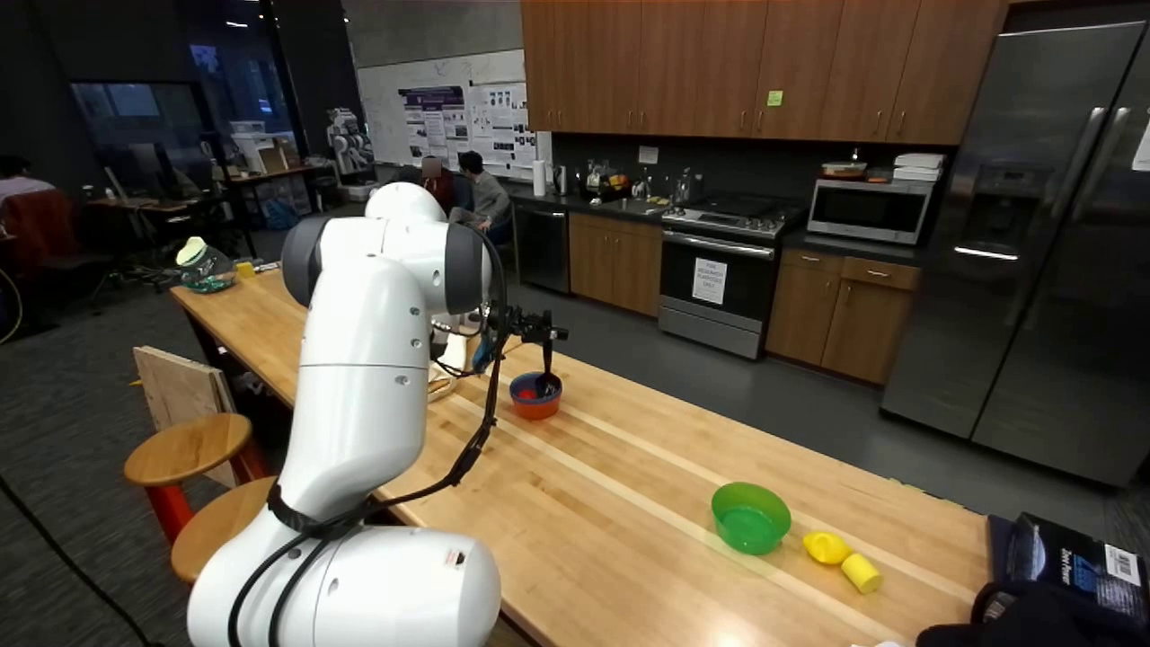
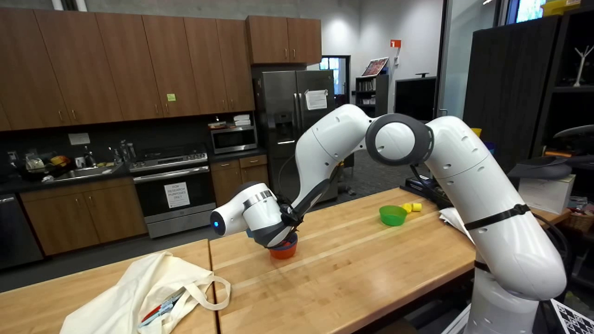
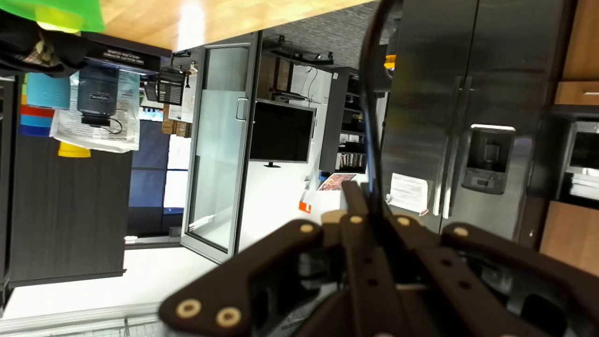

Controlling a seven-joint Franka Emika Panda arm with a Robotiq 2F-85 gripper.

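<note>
In exterior view 1, a bowl, orange-red outside and blue inside, stands on the wooden table. Something red lies in it. My gripper is above the bowl, shut on the handle of a black spoon-like utensil. The utensil points down, its wide end inside the bowl. From the wrist, the thin dark handle runs upward out of the closed fingertips; its far end is blurred or out of frame. Exterior view 2 shows only the bowl's front, with my wrist hiding gripper and utensil.
A green bowl stands farther along the table, beside a yellow lemon-like object and a yellow cylinder. A cream cloth bag lies on the adjoining table. Bare tabletop separates the two bowls.
</note>
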